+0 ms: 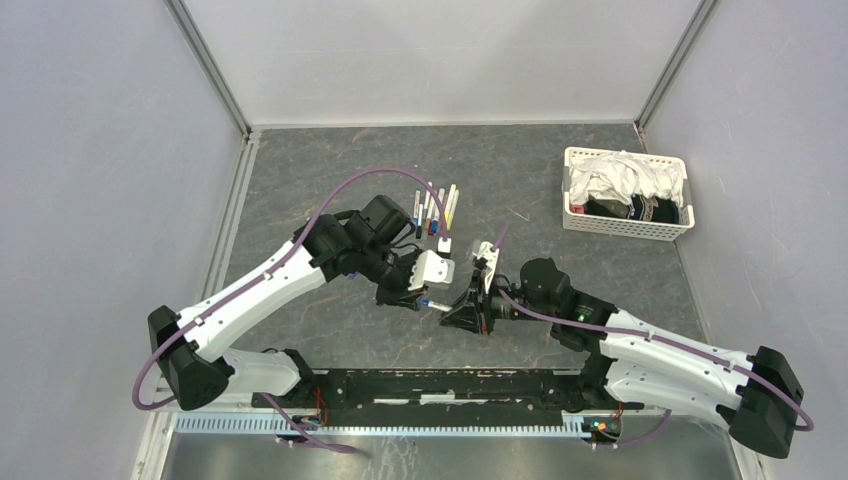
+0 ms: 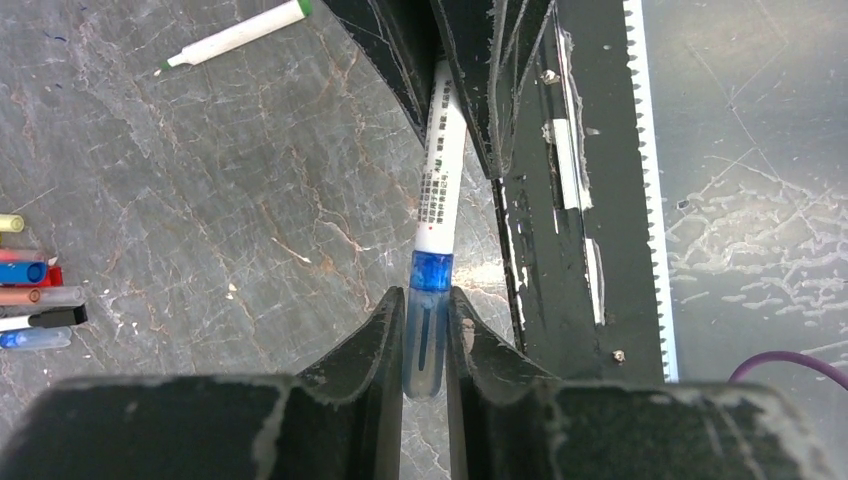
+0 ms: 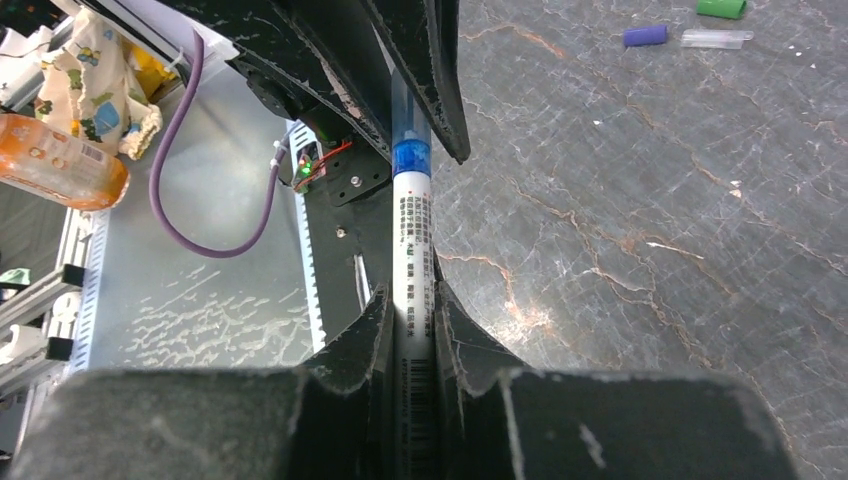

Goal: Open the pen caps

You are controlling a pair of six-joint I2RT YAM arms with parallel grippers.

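Note:
A white pen (image 2: 437,190) with a blue band and a clear cap (image 2: 425,335) spans the gap between my two grippers. My left gripper (image 1: 421,301) is shut on the cap, its fingers on either side of it in the left wrist view. From the other side my right gripper (image 1: 450,311) has its fingers close against both sides of the white barrel (image 3: 413,250). Blue band and barrel still meet without a visible gap. Several other pens lie in a row behind the arms in the top view; an uncapped green pen (image 2: 235,35) shows in the left wrist view.
Loose on the table are a purple cap (image 3: 645,36), a green cap (image 3: 721,8) and a clear cap (image 3: 716,39). A white basket (image 1: 628,229) with cloths stands at the back right. The table between it and the pen row is clear.

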